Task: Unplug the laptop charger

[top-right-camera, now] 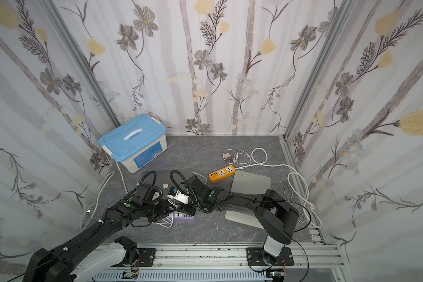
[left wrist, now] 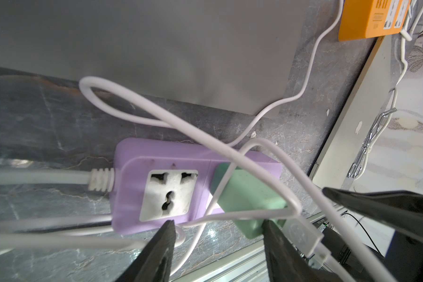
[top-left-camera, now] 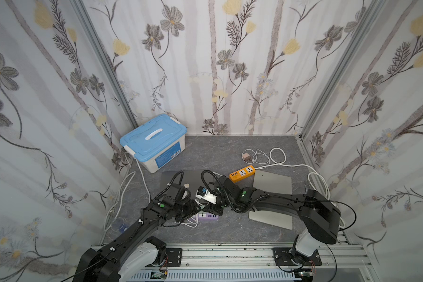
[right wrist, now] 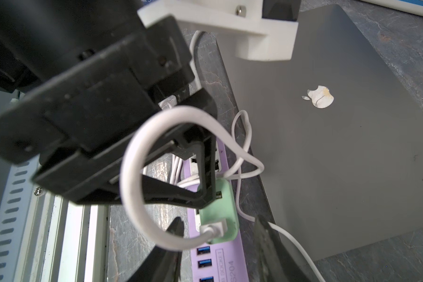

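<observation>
The green charger (left wrist: 246,190) sits on the purple power strip (left wrist: 131,188), crossed by loops of white cable (left wrist: 192,134). In the left wrist view my left gripper is part open beside the charger, fingertips apart with cable loops above. In the right wrist view my right gripper has its fingertips on either side of the strip, around the charger's cable end, apart. Whether either touches the charger is unclear. A grey laptop (right wrist: 343,150) lies alongside.
An orange power strip (top-left-camera: 237,175) and silver laptop (top-left-camera: 270,221) lie to the right. A lidded box (top-left-camera: 152,136) stands back left. Both arms crowd the middle; the back centre is clear.
</observation>
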